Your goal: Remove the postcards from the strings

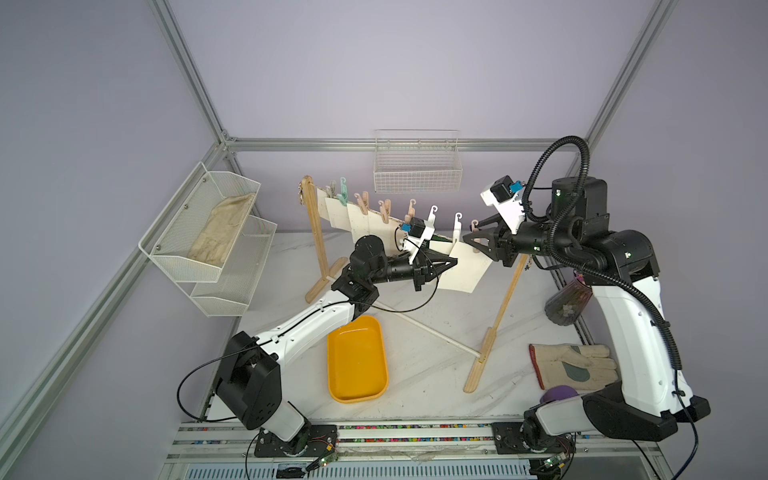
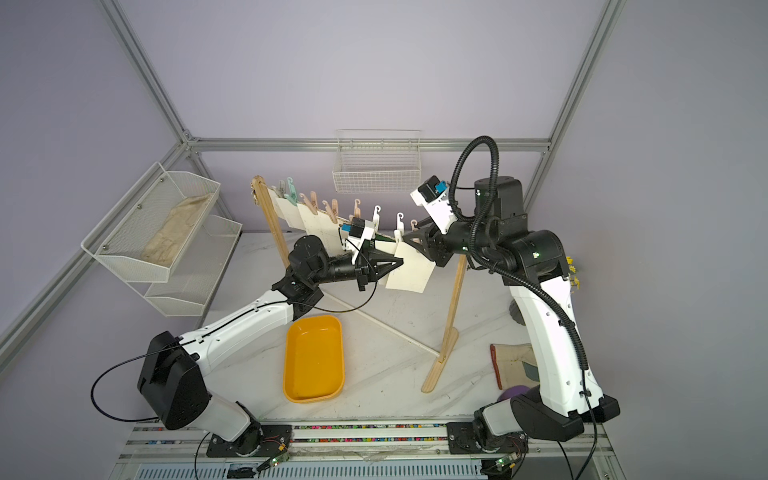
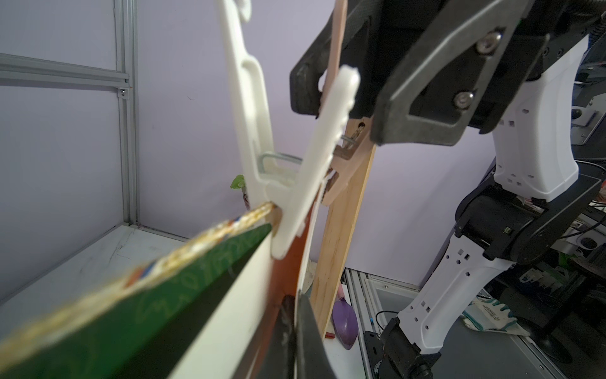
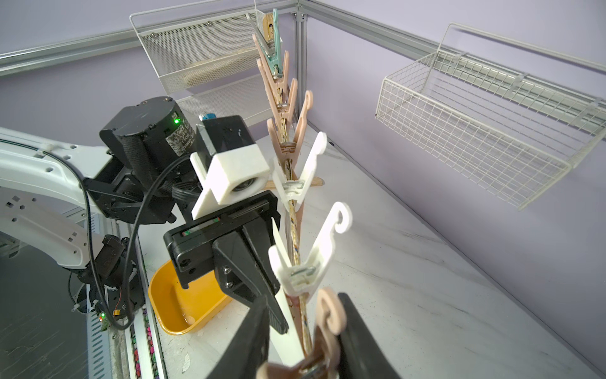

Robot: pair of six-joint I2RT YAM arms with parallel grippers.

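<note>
Cream postcards (image 1: pixel 465 268) hang along the string (image 4: pixel 294 233), held by clothespins. My left gripper (image 1: pixel 454 261) is shut on the near edge of the rightmost postcard; in the left wrist view the card's thin edge runs between its fingers. A pink clothespin is at that card's top, and a white clothespin (image 1: pixel 457 227) grips the card behind. My right gripper has its fingers apart on either side of the pink clothespin, close to its handles; whether both pads press on it is unclear. A green printed card (image 3: pixel 208 271) hangs close by, at the lower left in the left wrist view.
A yellow tray (image 1: pixel 329 376) sits on the table below the left arm. The string's wooden posts (image 1: pixel 313 232) have a white bar (image 1: pixel 428 329) between them. Gloves (image 1: pixel 572 366) and a vase (image 1: pixel 566 302) lie and stand at the right.
</note>
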